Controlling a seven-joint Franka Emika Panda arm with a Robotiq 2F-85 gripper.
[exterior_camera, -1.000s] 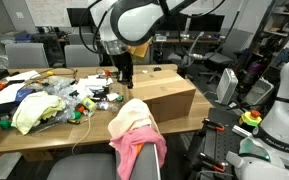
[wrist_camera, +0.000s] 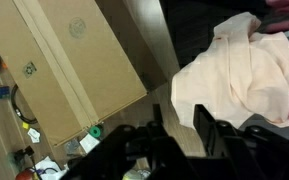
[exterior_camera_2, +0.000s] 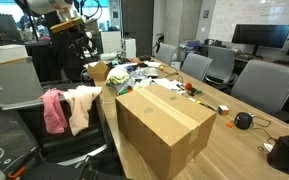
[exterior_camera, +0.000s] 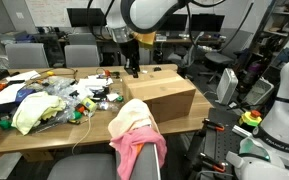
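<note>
My gripper hangs open above the workspace, its dark fingers reaching in from the bottom edge of the wrist view with nothing between them. In exterior view 1 the gripper (exterior_camera: 133,70) appears over the far left corner of a large cardboard box (exterior_camera: 169,95). A cream cloth (wrist_camera: 234,75) and a pink cloth (exterior_camera: 136,145) are draped over the back of a grey chair (exterior_camera: 94,166). In the wrist view the cream cloth lies right of the box, beyond the fingertips and clear of them.
Clothes (exterior_camera: 36,108) and several small items crowd the left part of the wooden table (exterior_camera: 54,140). A large black object (exterior_camera_2: 286,155) and a smaller round one (exterior_camera_2: 244,121) stand at the table's near right end in exterior view 2. Bare tabletop shows beside the box.
Over the last second the arm has risen a little in exterior view 1, carrying the gripper higher above the box. The cloths and box have stayed put.
</note>
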